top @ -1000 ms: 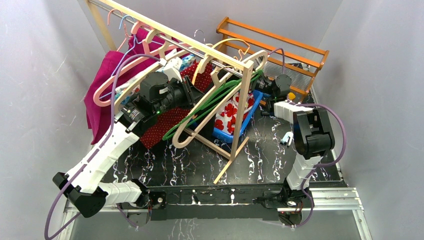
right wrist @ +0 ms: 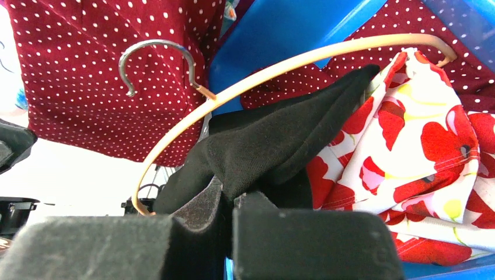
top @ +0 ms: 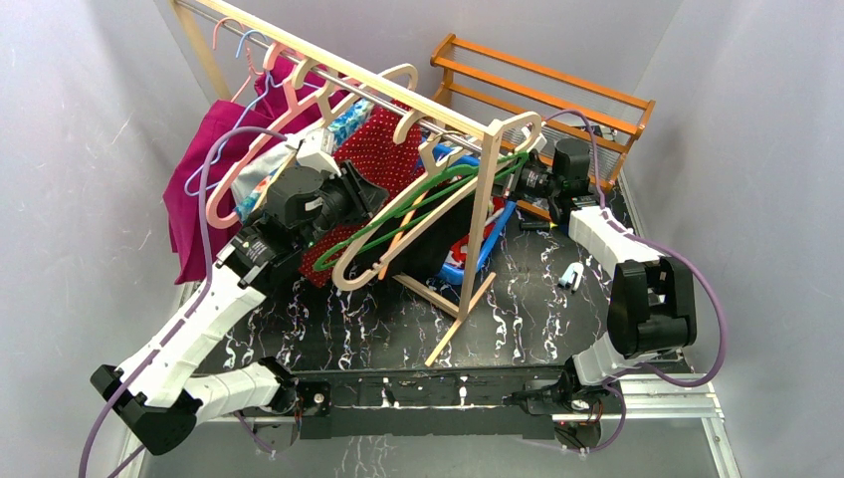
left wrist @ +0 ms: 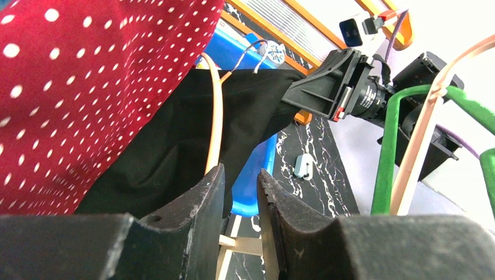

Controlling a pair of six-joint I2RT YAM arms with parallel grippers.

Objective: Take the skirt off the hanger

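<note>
The black skirt (left wrist: 175,151) is stretched out beneath the hanging clothes, one end drawn toward my right gripper. In the right wrist view that gripper is shut on a bunched fold of black cloth. A pale orange hanger (right wrist: 274,70) with a metal hook lies across the black skirt there; whether it is still inside the waistband I cannot tell. In the left wrist view, one end of this hanger reaches down behind a finger (left wrist: 210,186) of my left gripper. Those fingers stand partly open, and nothing shows held between them.
A blue basket (left wrist: 257,169) with red-flowered white cloth (right wrist: 408,151) sits below. The wooden rack (top: 478,219), a green hanger (top: 398,214) and red dotted cloth (top: 373,149) crowd the left gripper. Table space is free at the front right.
The orange hanger has swung down from above the rack's rail to below it. The black skirt now spreads over the basket. My right arm has shifted right, and the left gripper slightly left.
</note>
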